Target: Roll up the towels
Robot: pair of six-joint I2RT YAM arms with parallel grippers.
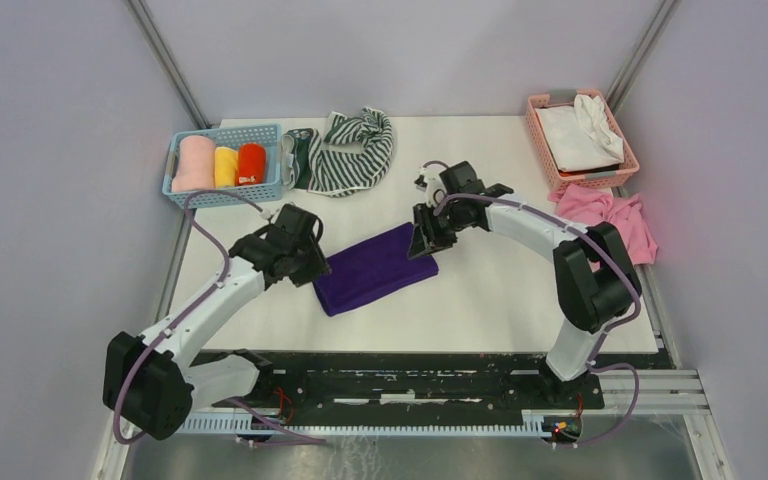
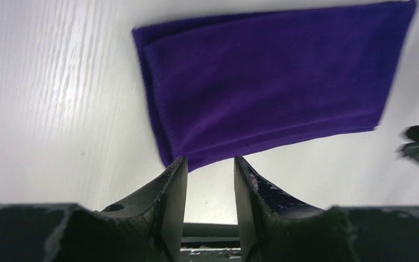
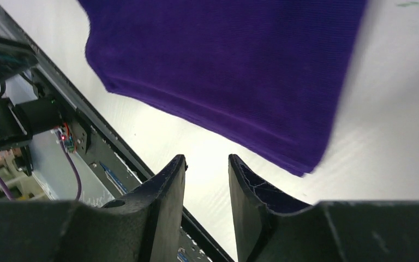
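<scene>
A purple towel (image 1: 375, 265) lies folded in a long rectangle, slightly slanted, on the white table (image 1: 500, 300); its folded layers show along the edges in both wrist views. My left gripper is over the towel's left end, its fingers apart with nothing between them. My right gripper is over the right end, also open and empty.
A blue basket (image 1: 220, 198) of rolled towels stands back left, beside a striped towel (image 1: 345, 170). A pink basket (image 1: 580, 178) with white cloths stands back right, with a pink towel (image 1: 620, 220) in front. The back centre is clear.
</scene>
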